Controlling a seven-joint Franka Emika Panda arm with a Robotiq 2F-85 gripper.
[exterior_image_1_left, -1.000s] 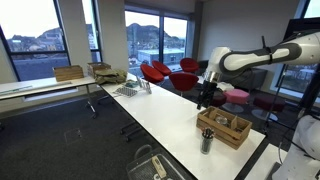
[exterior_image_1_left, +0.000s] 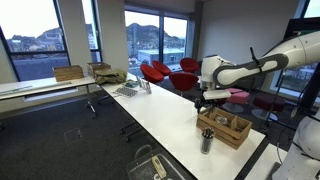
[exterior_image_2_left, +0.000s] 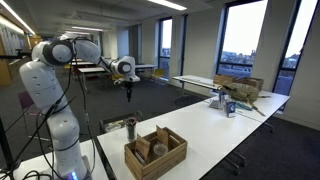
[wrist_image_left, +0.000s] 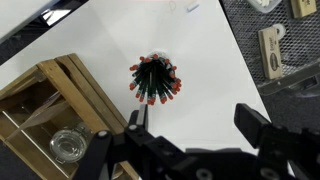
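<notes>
My gripper stands open over the white table (exterior_image_1_left: 150, 115), with nothing between its black fingers. In the wrist view, a bundle of dark sticks with red tips (wrist_image_left: 154, 78) is fanned out ahead of the fingers and clear of them. Its cup-like holder (exterior_image_1_left: 207, 144) stands upright on the table in exterior view 1. To one side is a wooden crate (wrist_image_left: 75, 85) with dividers and a clear glass jar (wrist_image_left: 68, 146) inside. Exterior view 2 shows the gripper (exterior_image_2_left: 128, 94) raised well above the holder (exterior_image_2_left: 130, 130) and crate (exterior_image_2_left: 170, 160).
A wire basket (wrist_image_left: 299, 58) with a few small items, one of them a wooden-looking block (wrist_image_left: 271, 52), lies beside the table. Boxes and other goods stand at the table's far end. Most of the white tabletop between is free.
The arm's wrist has shifted slightly left and down in exterior view 1, and its tilt has changed a little. The holder and crate have stayed where they were.
</notes>
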